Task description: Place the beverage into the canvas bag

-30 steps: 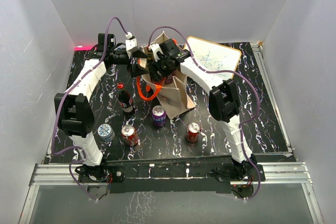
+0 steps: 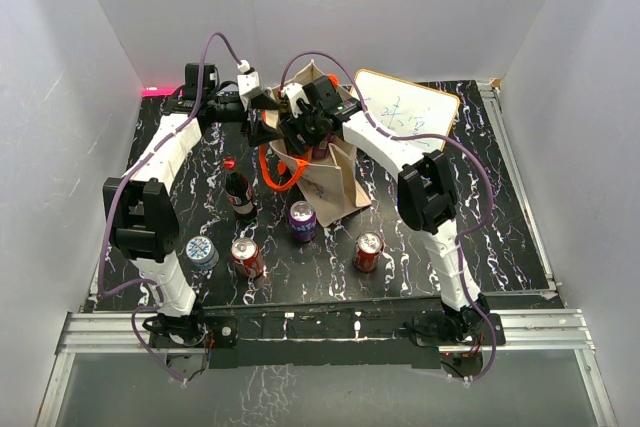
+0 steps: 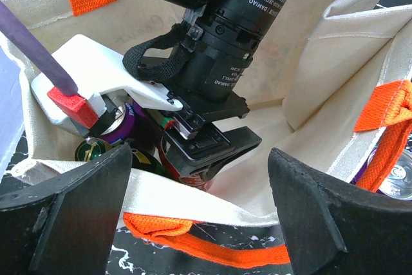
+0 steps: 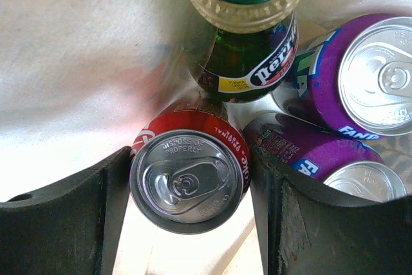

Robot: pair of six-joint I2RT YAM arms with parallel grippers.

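The canvas bag (image 2: pixel 335 187) with orange straps stands at the back centre. My right gripper is down inside it, its fingers around the top of a red cola can (image 4: pixel 187 191); whether they grip it is unclear. Beside that can are a green Perrier bottle (image 4: pixel 241 62) and two purple Fanta cans (image 4: pixel 360 82). My left gripper stands open at the bag's left rim, nothing between its fingers.
On the table are a dark bottle (image 2: pixel 238 192), a purple can (image 2: pixel 302 223), two red cans (image 2: pixel 247 259) and a pale-lidded can (image 2: pixel 201 252). A whiteboard (image 2: pixel 420 107) lies behind at right.
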